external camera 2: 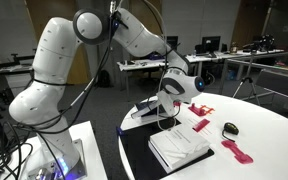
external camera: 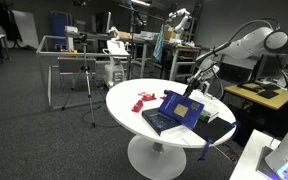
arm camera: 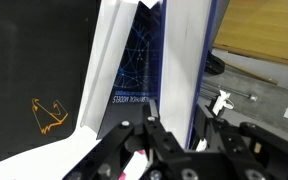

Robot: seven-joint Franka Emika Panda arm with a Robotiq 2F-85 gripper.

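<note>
A dark blue box stands partly open on the round white table (external camera: 129, 92). Its blue lid (external camera: 180, 110) tilts up above the black lower part (external camera: 162, 123). Up at the lid's raised edge is my gripper (external camera: 190, 90). Seen from the wrist, the gripper is shut on a white panel edge (arm camera: 181, 60) with blue borders, which runs down between the fingers. A dark printed face (arm camera: 134, 65) lies to its left. In the second exterior view the gripper's exact contact is hard to make out.
A white book (external camera 2: 179, 147) sits on a black mat (external camera 2: 142, 150). Red items (external camera 2: 236, 152) and a small dark object (external camera 2: 230, 130) lie on the open side of the table. The table's left part has red items on it.
</note>
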